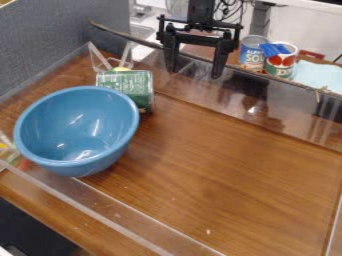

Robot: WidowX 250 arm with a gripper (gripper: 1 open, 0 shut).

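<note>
My black gripper [194, 60] hangs at the top centre above the back edge of the enclosed wooden table, its two fingers wide apart and empty. A large blue bowl [76, 129] stands at the left of the table. Behind it is a green can lying on its side, partly hidden by the bowl.
Clear low walls surround the wooden surface [221, 190], which is free in the middle and right. Beyond the back wall stand cans [279, 63] and a pale blue cloth [318, 75]. A grey padded panel [40, 50] borders the left.
</note>
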